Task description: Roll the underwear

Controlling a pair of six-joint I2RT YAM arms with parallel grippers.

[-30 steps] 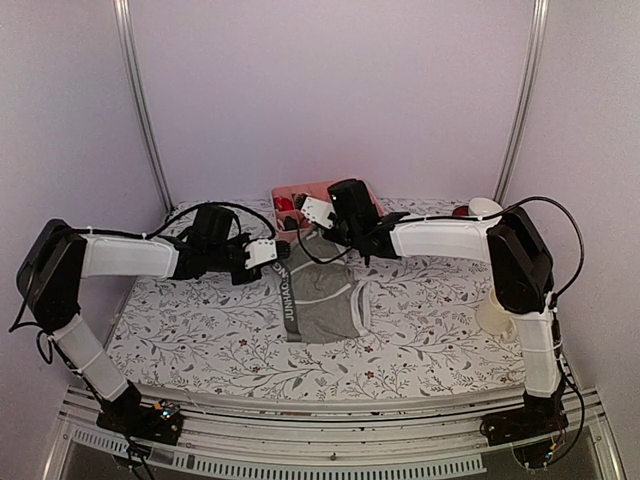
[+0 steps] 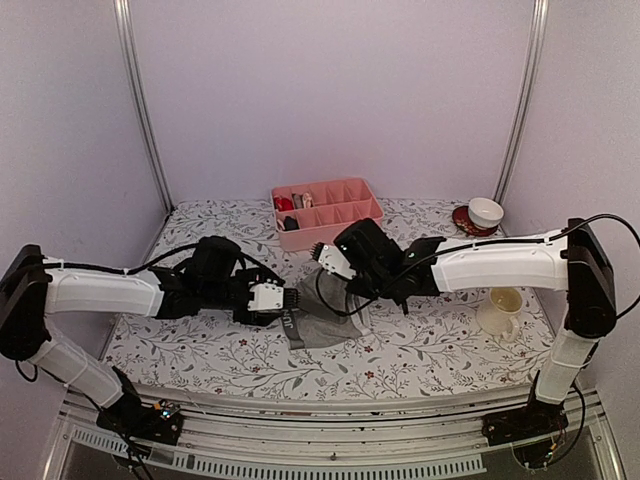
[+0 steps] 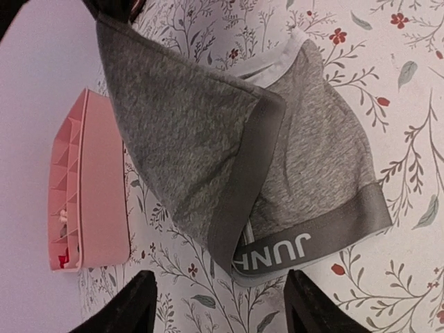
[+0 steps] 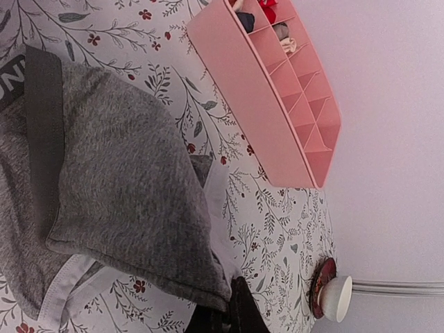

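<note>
The grey underwear (image 2: 325, 332) lies in the middle of the table, its upper part lifted and folded back over the rest. In the left wrist view, its dark waistband (image 3: 316, 239) with pale lettering shows, part of it running up over the folded layer. My right gripper is shut on an edge of the raised underwear (image 4: 132, 180), and the cloth slopes down from its fingers. Beside the waistband side, my left gripper stands open with no cloth between its fingers. From above, both arms cover part of the garment.
A pink divided box (image 2: 330, 212) with a few small items in some compartments stands behind the underwear. At the right are a white bowl (image 2: 486, 211) on a red dish (image 2: 470, 222) and a cream mug (image 2: 499, 312). The front of the table is clear.
The right gripper has come toward the front with the far part of the underwear, folding it over. My left gripper has moved forward and right, close to the cloth.
</note>
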